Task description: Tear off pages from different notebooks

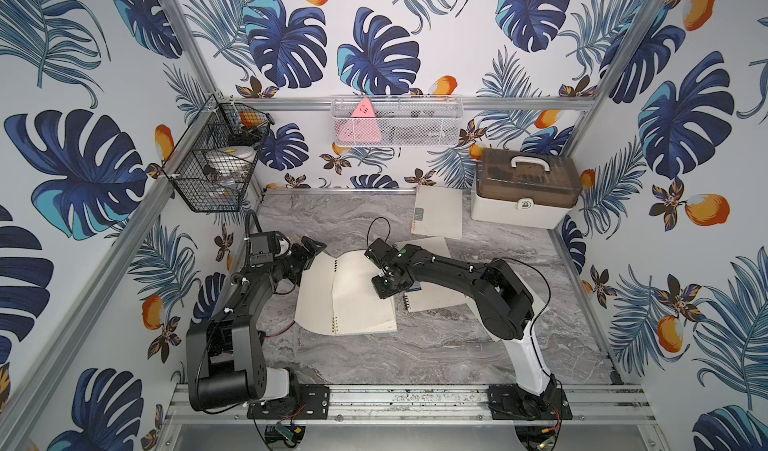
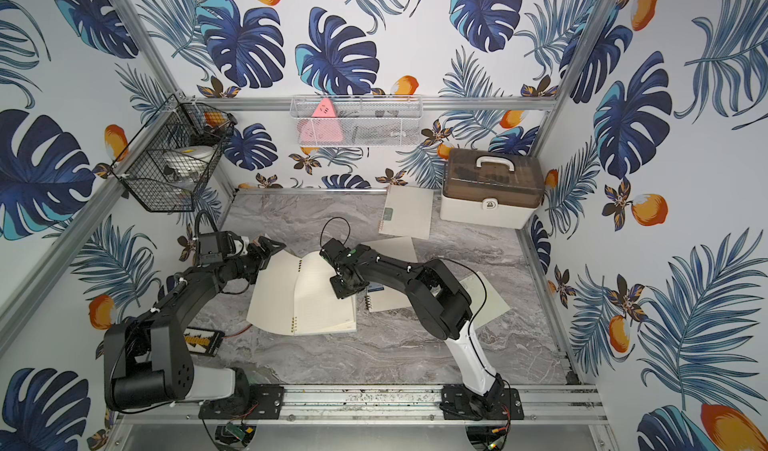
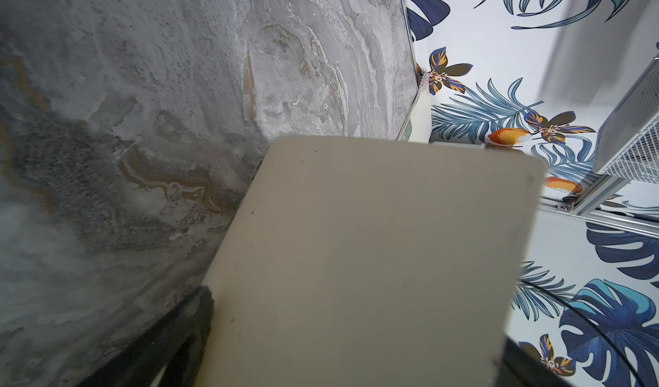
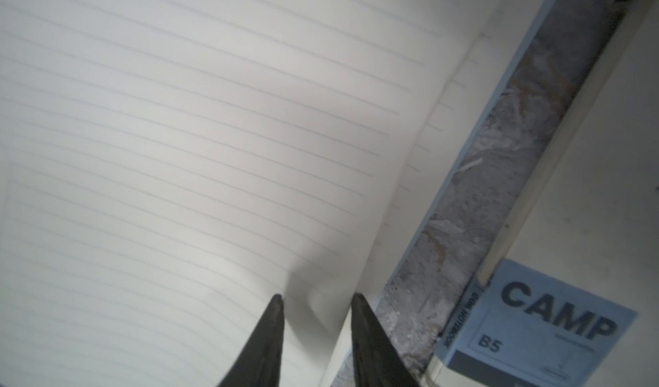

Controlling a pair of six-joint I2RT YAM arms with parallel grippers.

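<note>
An open spiral notebook with lined pages lies on the table. My left gripper is at the upper left corner of its raised left side; the back of that cover fills much of the left wrist view, between fingers whose state is hard to judge. My right gripper hovers over the right page, fingers apart near the page's edge, where the paper bends slightly. A spiral notebook labelled CAMP lies beside it on the right.
Another notebook lies at the back, and a pale pad at the right. A lidded box stands at the back right. Baskets hang on the walls. Bare table shows along the front.
</note>
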